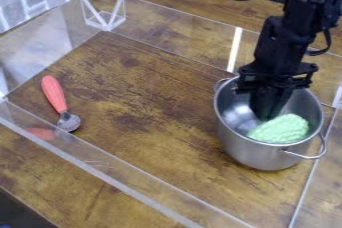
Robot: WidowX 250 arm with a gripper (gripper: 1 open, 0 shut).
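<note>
A steel pot (251, 145) with two handles stands at the right of the wooden table in the camera view. A pale green textured object (278, 129) lies inside it. My black gripper (270, 102) reaches down into the top of the pot, above and behind the green object. Its fingertips are dark and partly hidden, so how far they are apart is unclear.
An ice-cream scoop with a pink handle (55, 97) lies at the left. Clear low walls edge the workspace. The middle and front left of the table (134, 122) are bare.
</note>
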